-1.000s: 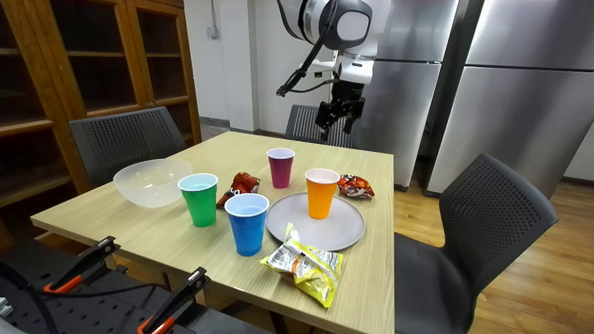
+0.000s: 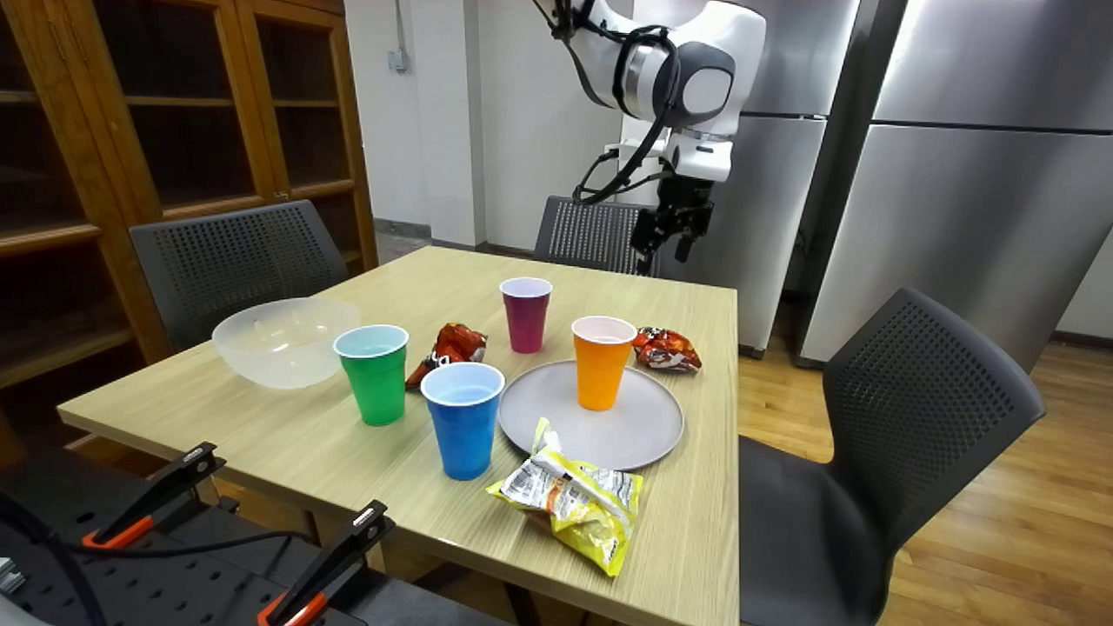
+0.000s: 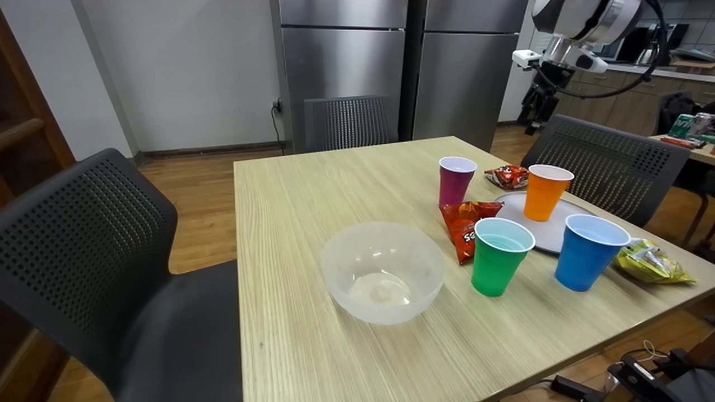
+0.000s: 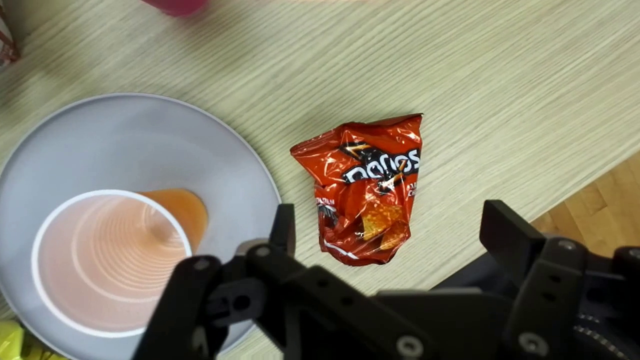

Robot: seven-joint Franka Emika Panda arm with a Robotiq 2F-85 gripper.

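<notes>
My gripper stands open above the table's edge, its two black fingers wide apart and nothing between them. Below it, seen in the gap in the wrist view, a red Doritos bag [image 4: 375,192] lies flat on the bare wood beside the grey plate [image 4: 129,123]. An orange cup [image 4: 114,258] stands upright on that plate. In exterior view 1 the gripper [image 2: 663,249] hangs well above the same red bag [image 2: 668,349], clear of it.
Around the plate are a purple cup [image 2: 526,313], a blue cup [image 2: 462,417], a green cup [image 2: 376,376], a second red bag [image 3: 466,224] and a yellow bag [image 2: 579,501]. A translucent bowl [image 3: 382,274] sits apart. Much of the table's far left is free.
In exterior view 1 the arm and gripper have moved to the right and slightly lower. The cups, bags, plate and bowl have stayed where they were.
</notes>
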